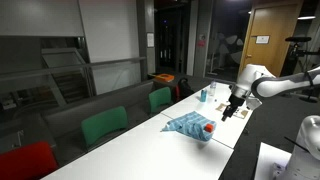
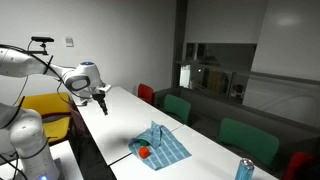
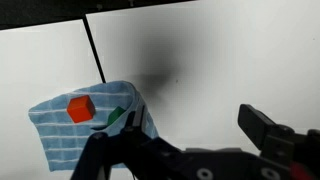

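Observation:
My gripper stands open in the wrist view, its two dark fingers wide apart and only bare white table between them. In exterior view 2 the gripper [image 2: 93,104] hangs above the table, well clear of the objects. A blue striped cloth [image 3: 52,148] lies rumpled on the table. On it rests a red block [image 3: 81,109], also visible in exterior view 1 as a red block [image 1: 209,127]. Beside the block is a dark green object [image 3: 115,115], partly covered by a cloth fold and my left finger in the wrist view; its kind is unclear.
A blue can [image 2: 244,169] stands on the table in exterior view 2. Green chairs [image 1: 105,122] line the table's far side, and a red chair [image 1: 28,160] is at the left. A dark seam divides the tabletop. Much of the white table [image 1: 120,160] is bare.

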